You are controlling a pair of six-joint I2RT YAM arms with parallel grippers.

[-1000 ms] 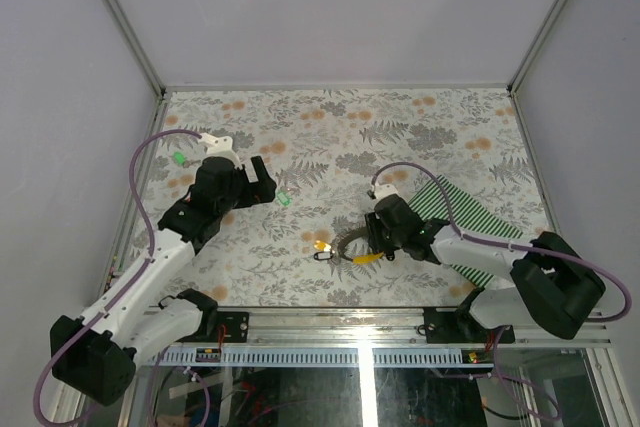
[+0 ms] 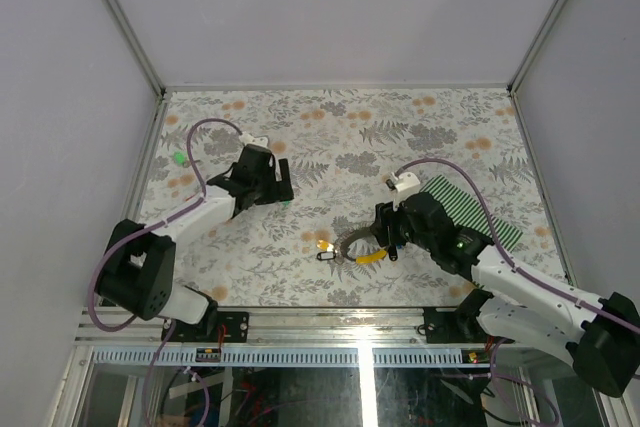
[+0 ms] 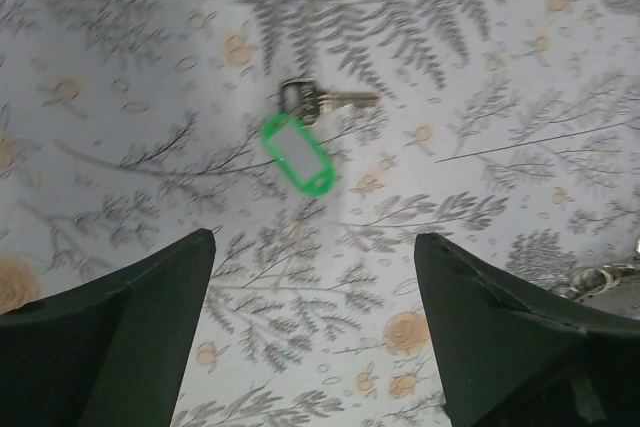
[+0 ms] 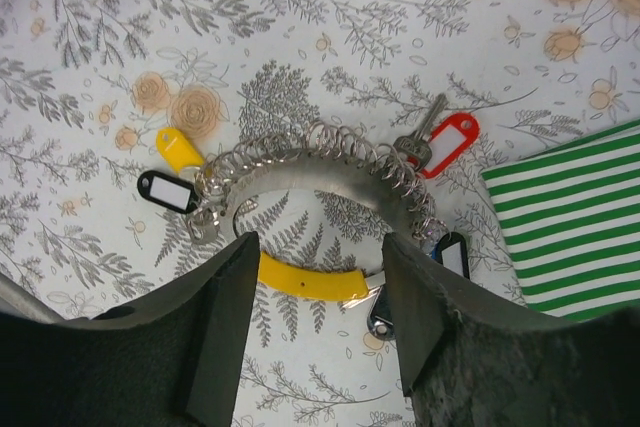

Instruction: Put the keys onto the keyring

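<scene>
A key with a green tag [image 3: 298, 155] lies flat on the patterned tabletop, its metal blade [image 3: 350, 100] pointing right in the left wrist view. My left gripper hovers over the table near this key, fingers spread with nothing between them. The keyring [image 4: 320, 162], a coiled metal loop with a yellow sleeve [image 4: 310, 281], rests below my right gripper. That gripper is open, its fingers around the sleeve's area in view; contact cannot be judged. Around the loop lie a red-tagged key [image 4: 452, 145], a yellow tag [image 4: 178, 149] and black tags [image 4: 166, 191].
Another green tag [image 2: 180, 159] sits at the table's far left. A green-and-white striped cloth [image 4: 570, 222] covers part of the right side. The back middle of the table is free.
My left gripper has swung right and toward the green-tagged key near the middle left. The right arm has shifted slightly right over the keyring.
</scene>
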